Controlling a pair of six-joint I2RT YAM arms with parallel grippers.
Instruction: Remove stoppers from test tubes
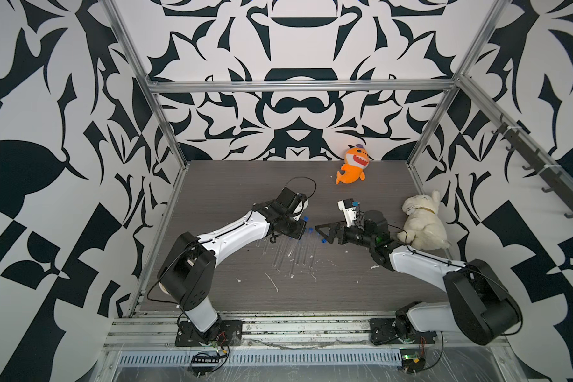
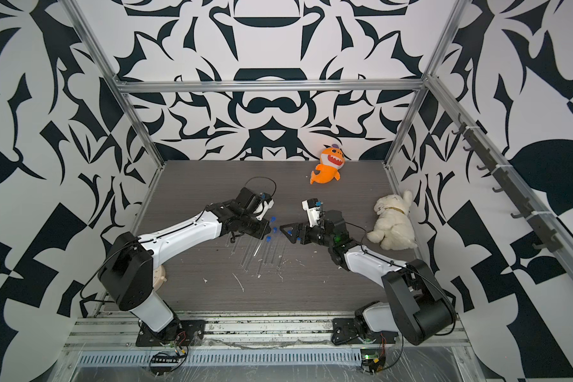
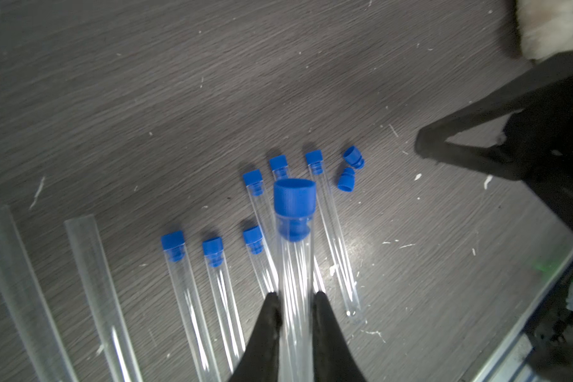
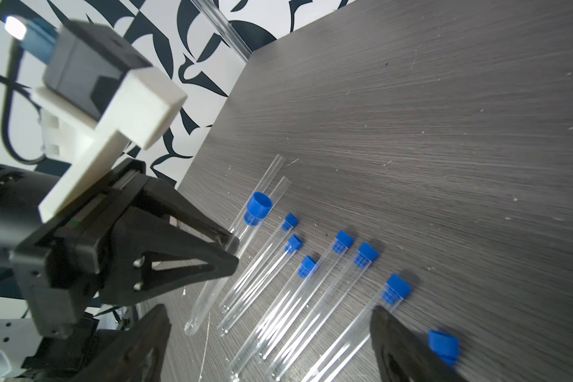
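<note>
My left gripper is shut on a test tube [image 3: 295, 261], lifted above the table with its blue stopper [image 3: 294, 197] still on. Beneath it lie several capped tubes [image 3: 189, 299] and, to the left, two uncapped tubes [image 3: 98, 286]. Two loose stoppers [image 3: 345, 179] rest right of the row in the left wrist view. My right gripper [image 1: 329, 230] is open, to the right of the held tube and facing it, apart from it; its blurred fingertips frame the bottom of the right wrist view.
A white plush toy [image 1: 424, 226] lies at the right edge and an orange shark toy [image 1: 351, 166] at the back right. The back and left of the table [image 1: 216, 178] are mostly clear.
</note>
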